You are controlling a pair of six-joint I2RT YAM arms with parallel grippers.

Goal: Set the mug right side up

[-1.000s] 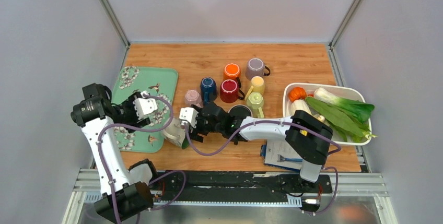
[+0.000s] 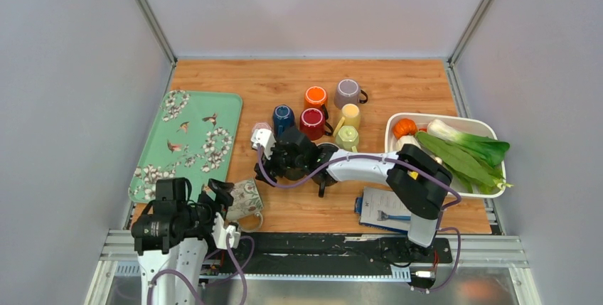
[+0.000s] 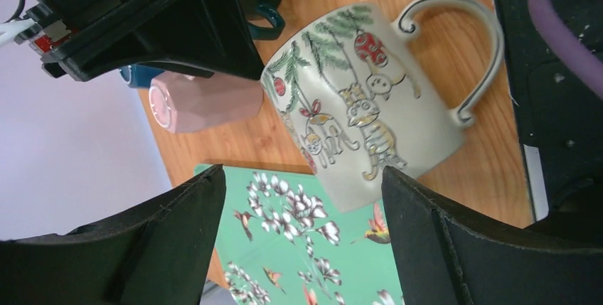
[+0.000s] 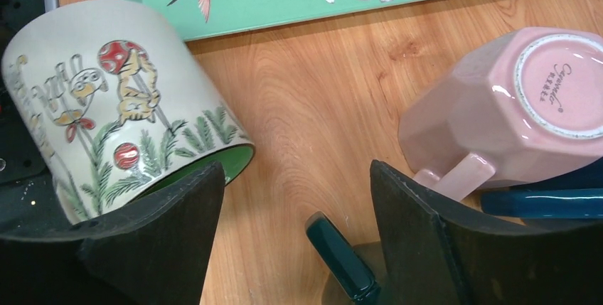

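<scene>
The white mug [image 2: 244,197] with animal and pine-branch drawings lies on its side just right of the green tray, its handle [image 3: 491,63] toward the table's front edge. In the right wrist view its green inside shows at the mouth, which faces my right gripper. That gripper's fingers are apart; one fingertip overlaps the mug's rim in view, and contact is unclear. My left gripper stands open at the mug's side, the mug's body beyond its spread fingertips. Neither gripper has the mug clamped.
Upside-down mugs, among them pink [image 4: 462,106], blue [image 2: 283,116] and red [image 2: 311,124], stand close behind the right gripper. The green tray [image 2: 231,116] lies left. A vegetable basket [image 2: 390,134] and a clipboard [image 2: 370,212] occupy the right side. Table space behind the mugs is clear.
My left gripper has swung from over the tray toward the front and right. The mug has shifted slightly frontward and its handle has come into view. The right gripper has moved little.
</scene>
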